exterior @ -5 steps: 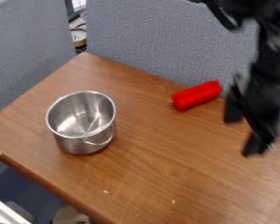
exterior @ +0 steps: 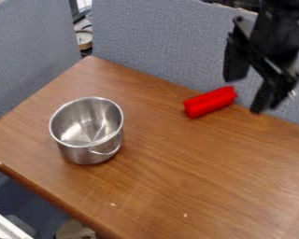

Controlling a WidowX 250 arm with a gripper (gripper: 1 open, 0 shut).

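Observation:
A dark, motion-blurred gripper [exterior: 258, 70] hangs at the upper right, above and to the right of a red cylinder [exterior: 209, 102] lying on the wooden table [exterior: 152, 187]. Its fingers are spread open. A shiny metal pot [exterior: 87, 130] with a handle stands on the left part of the table, well apart from the gripper.
Grey padded walls [exterior: 152, 37] line the back and left edges of the table. The middle, front and right of the tabletop are clear.
The gripper has risen from low over the right side of the table to higher up near the back wall. The cylinder and pot have not moved.

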